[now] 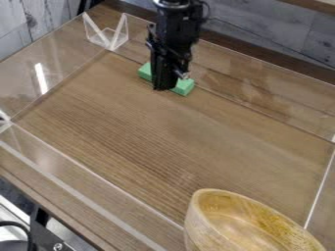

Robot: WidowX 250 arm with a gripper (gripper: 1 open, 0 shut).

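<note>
My black gripper (pixel 164 74) reaches down from the top centre to a green block (pixel 178 82) on the wooden tray floor (pixel 131 147). Its fingertips are at the middle of the block, partly covering it. I cannot tell whether the fingers are shut on the block or apart.
A yellow oval bowl (pixel 242 224) fills the bottom right. Clear plastic pieces stand at the left edge and top left. The tray walls run along the back and right. The middle and lower left of the floor are clear.
</note>
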